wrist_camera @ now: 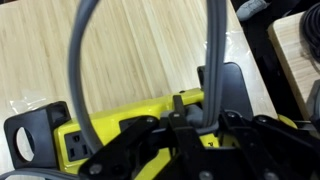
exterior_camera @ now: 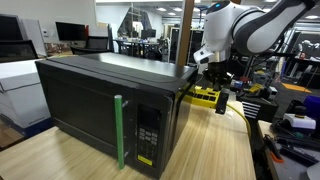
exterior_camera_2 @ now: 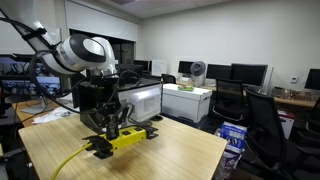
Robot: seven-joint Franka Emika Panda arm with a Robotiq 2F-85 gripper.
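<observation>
A yellow power strip (exterior_camera_2: 128,138) with black end brackets hangs just above the wooden table; in the wrist view the yellow strip (wrist_camera: 72,135) runs under my gripper. Dark parts of the hand cover the strip's middle. Exterior view 2 shows the gripper (exterior_camera_2: 112,132) low over the strip, close to it or touching. Whether the fingers are apart or hold a plug cannot be made out. A grey cable (wrist_camera: 82,60) loops across the wrist view in front of the hand.
A black microwave (exterior_camera: 110,100) with a green handle (exterior_camera: 119,130) stands on the table beside the arm. A yellow cord (exterior_camera_2: 68,160) trails from the strip toward the near edge. Bare tabletop (exterior_camera_2: 185,145) lies to the right in exterior view 2.
</observation>
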